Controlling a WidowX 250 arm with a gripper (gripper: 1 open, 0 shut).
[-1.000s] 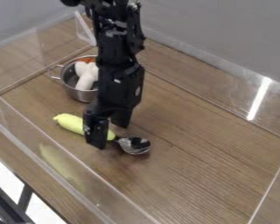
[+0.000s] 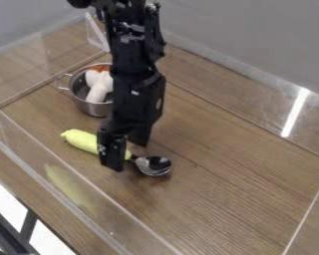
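Note:
My black gripper [image 2: 127,147] is low over the middle-left of the wooden table, over a spoon with a pale yellow-green handle [image 2: 81,139] and a shiny metal bowl [image 2: 155,166]. Its fingers come down around the spoon's neck, between handle and bowl; whether they are closed on it is hard to tell.
A steel pot [image 2: 80,88] with white and orange items in it stands at the back left, behind the arm. Clear panels edge the table at the left and back. The right half of the wooden table [image 2: 235,179] is bare.

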